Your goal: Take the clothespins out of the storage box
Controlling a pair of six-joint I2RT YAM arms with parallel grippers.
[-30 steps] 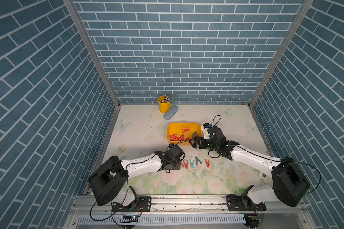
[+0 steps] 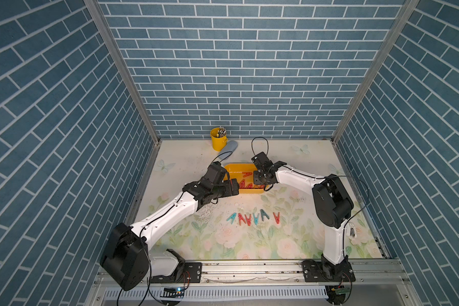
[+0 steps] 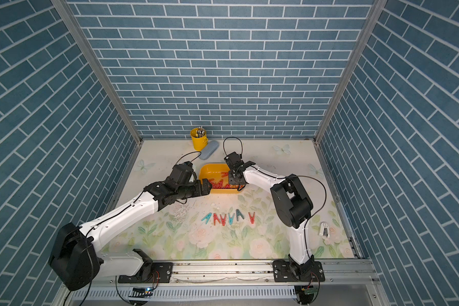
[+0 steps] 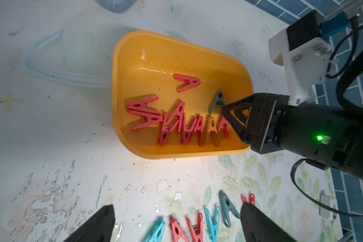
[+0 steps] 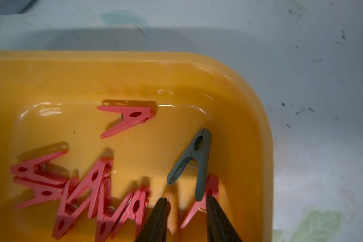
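Observation:
The orange storage box (image 4: 141, 44) holds several pink clothespins (image 5: 125, 121), an orange one (image 4: 211, 133) and a dark teal one (image 5: 201, 153). My right gripper is over the box's right part, its part-open fingers just below the teal pin in the right wrist view. My left gripper hangs open near the box's left front, nothing between its fingers. A row of red, blue and teal clothespins (image 4: 227, 207) lies on the table in front of the box.
A yellow cup with pens (image 2: 218, 140) and a blue-grey oblong item (image 3: 209, 149) stand behind the box. A small white object (image 3: 324, 229) lies at the right edge. The table's back right is clear.
My right arm has moved inward and back, over the box. My left arm has risen and moved back and left from the clothespin row toward the box.

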